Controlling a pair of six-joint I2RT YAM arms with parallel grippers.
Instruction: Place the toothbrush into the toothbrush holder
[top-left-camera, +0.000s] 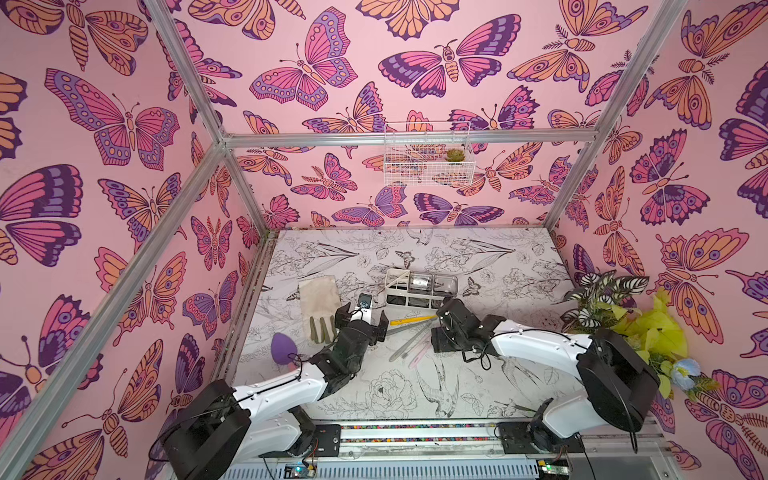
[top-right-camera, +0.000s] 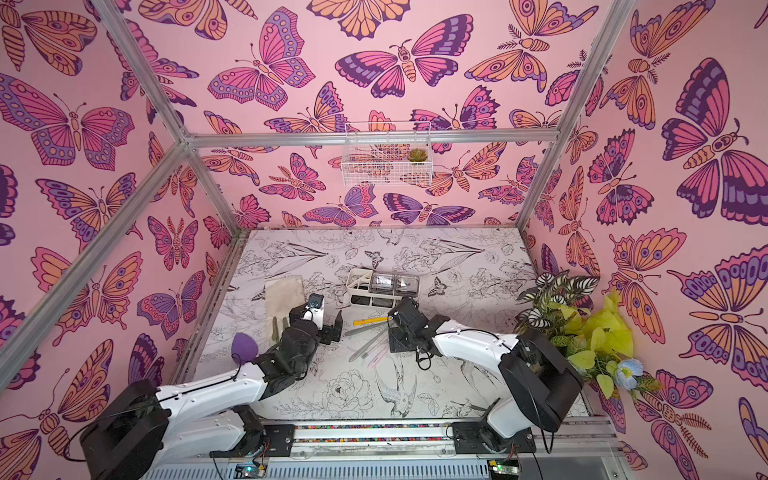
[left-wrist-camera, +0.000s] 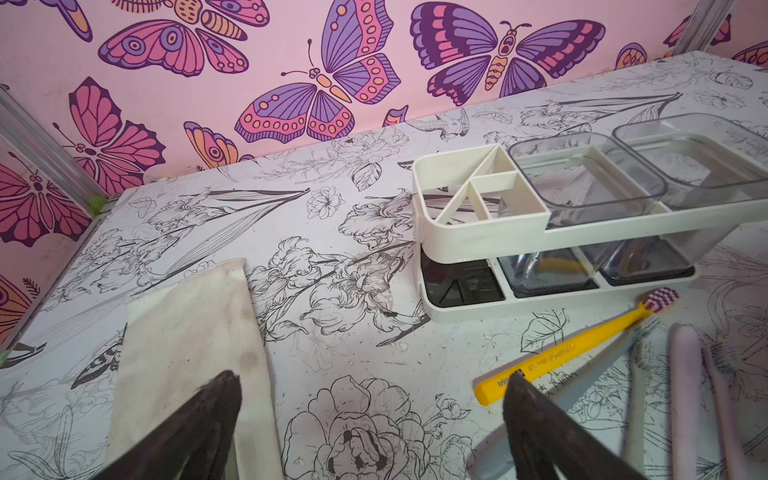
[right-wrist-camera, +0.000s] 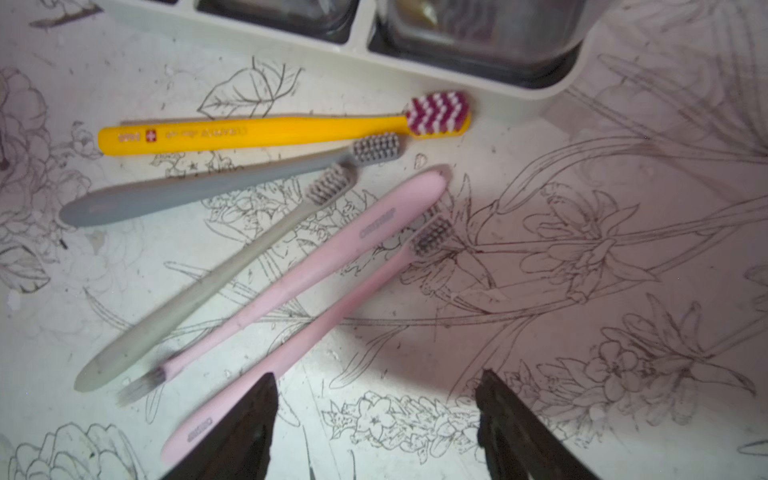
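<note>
A white toothbrush holder (left-wrist-camera: 480, 240) with a divided section and clear cups stands on the table. In front of it lie several toothbrushes: yellow (right-wrist-camera: 264, 132), grey (right-wrist-camera: 192, 188), pale green (right-wrist-camera: 192, 296) and pink ones (right-wrist-camera: 336, 252). My right gripper hangs open over them, its fingertips near the lower pink brush's handle, nothing between them. My left gripper is open, facing the holder from the left, beside the cloth, with the brushes to its right.
A beige cloth (left-wrist-camera: 184, 320) and a purple teardrop object (top-left-camera: 282, 348) lie on the left. Plants (top-left-camera: 672, 336) crowd the right edge. The back of the table (top-left-camera: 344, 248) is clear. A wire basket (top-left-camera: 428, 172) hangs on the back wall.
</note>
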